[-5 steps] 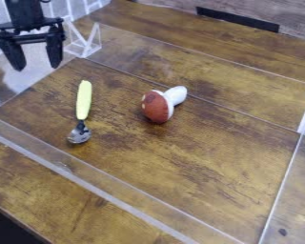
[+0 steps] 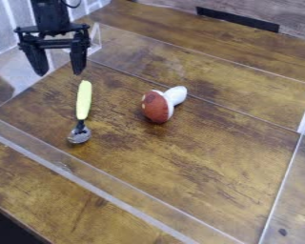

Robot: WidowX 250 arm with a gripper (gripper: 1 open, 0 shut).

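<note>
My black gripper [image 2: 58, 54] hangs at the upper left, its two dark fingers spread apart with nothing visible between them. Below it and slightly to the right lies a spoon with a pale yellow handle [image 2: 84, 99] and a shiny metal bowl [image 2: 79, 134] toward the front. Near the middle, a toy mushroom with a red-brown cap [image 2: 156, 109] and white stem [image 2: 175, 95] rests on its side on the wooden surface.
Clear low walls border the wooden work area [image 2: 206, 172] at left, front, back and right. The right half and front middle of the surface are bare.
My gripper has moved right and a little down, coming closer to the spoon's handle. The spoon and mushroom have not moved.
</note>
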